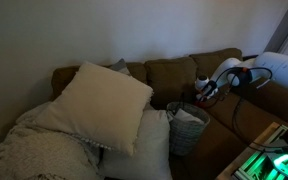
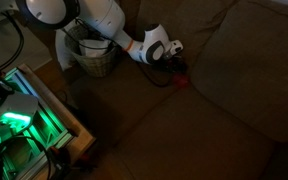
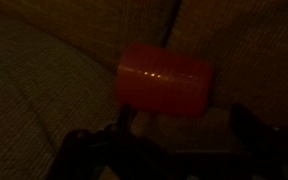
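A red, rounded cylinder-shaped object (image 3: 164, 80) lies on the brown couch, near a seam in its fabric, in the wrist view. My gripper is open, its dark fingers apart at the lower edge of that view. The red object is just beyond them, with nothing visibly gripped. In exterior view 2, the red object (image 2: 181, 80) shows as a small patch beside the dark gripper (image 2: 172, 67), low at the couch back. Exterior view 1 is too dim to show the fingers clearly.
A woven basket (image 1: 187, 130) stands beside the arm, on the couch (image 1: 172, 78). Large pale pillows (image 1: 99, 103) fill the left side. A table with green-lit equipment (image 2: 16, 122) is at the near left of exterior view 2. The seat's middle is clear.
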